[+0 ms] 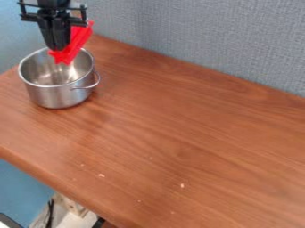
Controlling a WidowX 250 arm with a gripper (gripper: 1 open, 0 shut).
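Note:
The black gripper (56, 40) is at the upper left, over a stainless steel pot (53, 89) with a side handle, which stands at the left edge of the wooden table. A red object (74, 43) hangs at the gripper, its lower end over the pot's opening. The fingertips are partly hidden by the red object, so how the fingers stand is hard to make out.
The rest of the tabletop is clear apart from a few small pale specks. A grey textured wall (202, 36) runs along the back. The table's edge drops away at the lower left.

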